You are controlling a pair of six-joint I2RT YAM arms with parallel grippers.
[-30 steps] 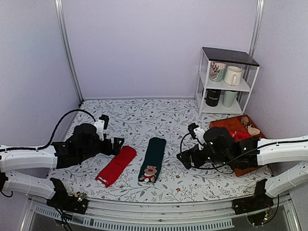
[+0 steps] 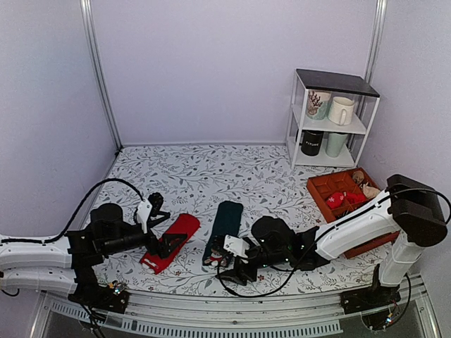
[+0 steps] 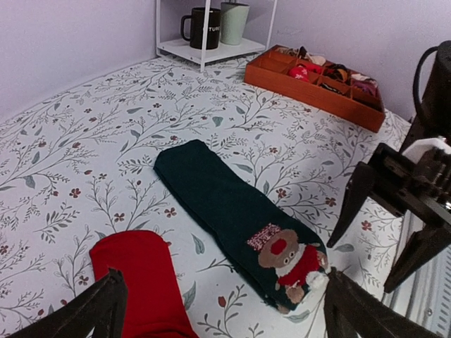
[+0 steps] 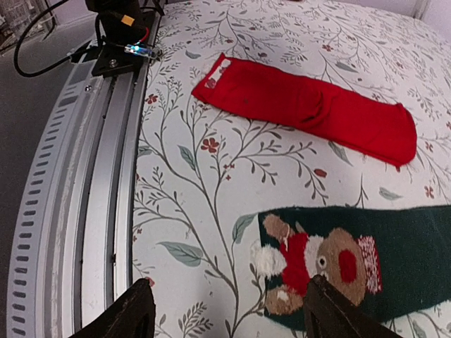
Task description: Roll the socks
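Observation:
A dark green sock (image 2: 227, 222) with a reindeer face lies flat in the middle of the table. To its left a red sock (image 2: 176, 239) is spread out, also flat. My left gripper (image 2: 168, 236) stands open over the red sock; in the left wrist view its fingers (image 3: 99, 310) spread wide with nothing between. Near the reindeer end of the green sock is my right gripper (image 2: 229, 264). The right wrist view shows its fingers (image 4: 127, 313) apart, one overlapping the sock's edge in view and bare cloth between them.
At the right stands a brown divided box (image 2: 320, 186) with several small rolled items, partly behind my right arm. A white shelf (image 2: 324, 160) with mugs is at the back right. The table's back left is clear.
My right gripper has moved left and toward the front edge, up to the green sock's reindeer end. The left gripper has shifted slightly toward the front. Both socks lie as before.

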